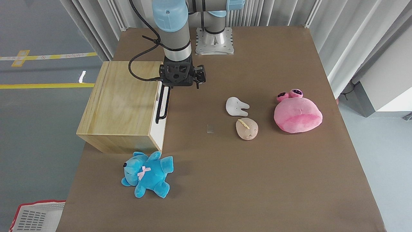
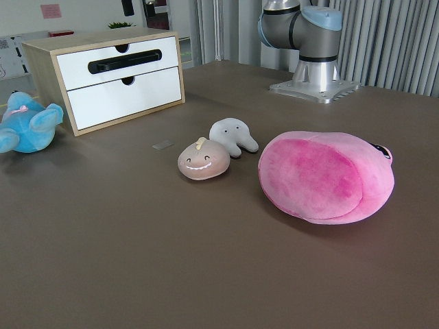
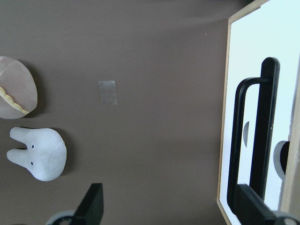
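My gripper is open, its two black fingers wide apart at the bottom of the wrist view, nothing seen between them. It hangs beside a wooden two-drawer cabinet (image 1: 112, 104) with white fronts and a long black handle (image 3: 266, 122). A white rabbit-like plush (image 3: 44, 154) and a round beige plush (image 3: 16, 84) with a yellow crest lie on the brown table (image 1: 270, 185), right of the cabinet in the front view. A pink plush (image 1: 297, 116) with eye bumps lies farther right, and a blue bear (image 1: 152, 176) lies in front of the cabinet.
A small translucent patch (image 1: 210, 129) is on the table between cabinet and plushes. The robot base (image 1: 214, 46) stands at the back. A white basket (image 1: 36, 216) is on the floor at lower left. The table's front and front right are clear.
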